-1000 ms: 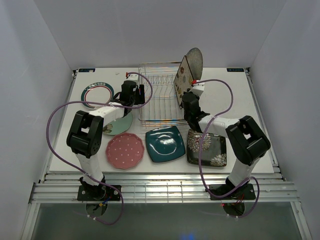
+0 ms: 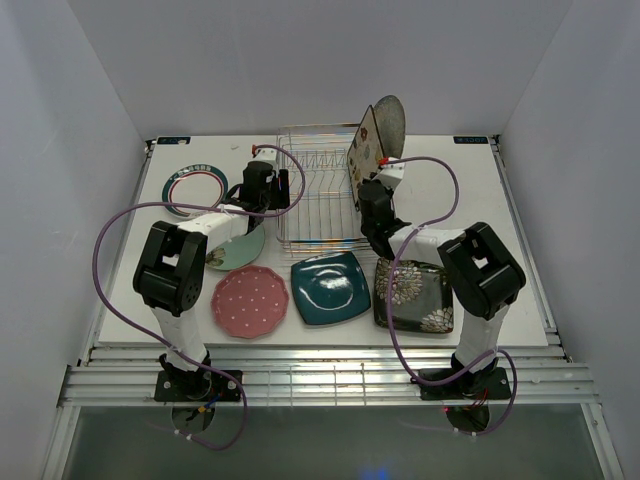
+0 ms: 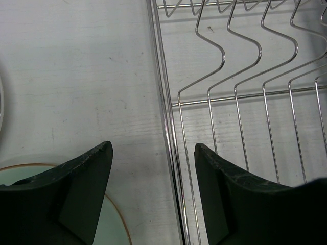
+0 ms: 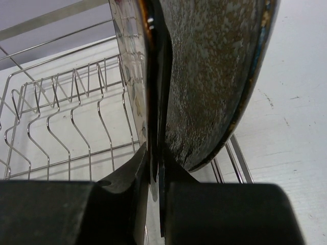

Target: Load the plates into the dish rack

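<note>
The dish rack (image 2: 318, 215) has two plates upright at its right end: a patterned square plate (image 2: 362, 150) and a speckled grey round one (image 2: 392, 118). My right gripper is shut on the square plate's edge, the speckled plate (image 4: 204, 76) close beside it. My left gripper is at the rack's left side rail, its fingers either side of the rail; how tightly they close on it is hard to see.
Lying flat are a white rimmed plate (image 2: 195, 186), green plate (image 2: 235, 252), pink plate (image 2: 250, 302), teal plate (image 2: 330, 290) and dark floral plate (image 2: 415, 305). Free table is right of the rack.
My right arm and gripper have shifted slightly left, and the square plate's lower part with them. The left arm is unchanged.
</note>
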